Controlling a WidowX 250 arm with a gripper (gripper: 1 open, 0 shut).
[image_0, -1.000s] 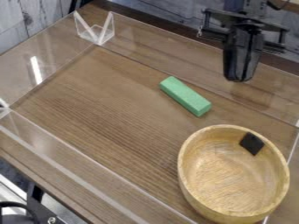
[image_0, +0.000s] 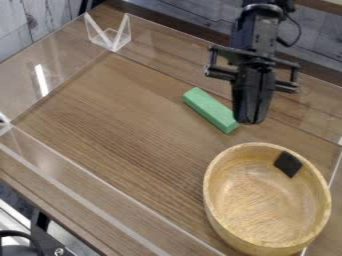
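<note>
My black gripper (image_0: 249, 112) hangs at the upper right, shut, with nothing visible between its fingers. Its tip is just right of a green block (image_0: 210, 109) that lies on the wooden table (image_0: 107, 140). Whether the tip touches the block is unclear.
A round tan bowl (image_0: 265, 220) with a small black object against its inner wall fills the lower right. A clear plastic corner piece stands at the back left. The left and middle of the table are clear.
My gripper has moved down and to the left from the back right, coming beside the green block. The block and bowl look unmoved.
</note>
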